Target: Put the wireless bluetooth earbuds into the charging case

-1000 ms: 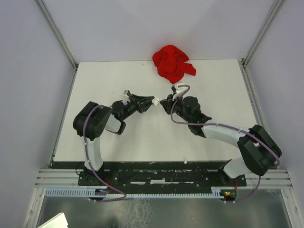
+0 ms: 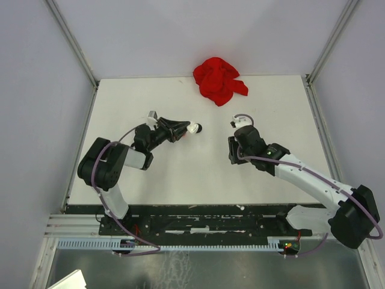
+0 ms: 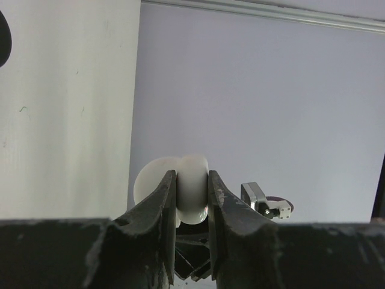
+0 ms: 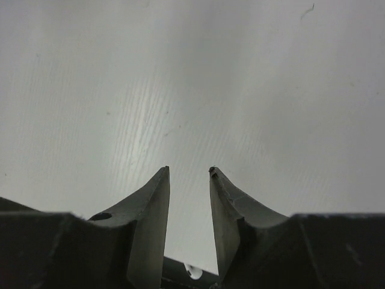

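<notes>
My left gripper (image 2: 183, 127) is raised over the left middle of the white board, shut on the white charging case (image 3: 191, 186), which shows a rounded white body between its fingertips. A small black object (image 2: 199, 128) lies just right of it in the top view. My right gripper (image 2: 234, 158) is apart from the case, over the board's right middle, part open with nothing between its fingers.
A red cloth (image 2: 216, 81) lies at the back of the white board (image 2: 120, 96). A small white piece (image 2: 240, 208) is at the front edge. The board's back left and right are clear.
My right gripper has pulled away from the case to the right and toward the front. The left gripper, holding the case, has drawn slightly leftward.
</notes>
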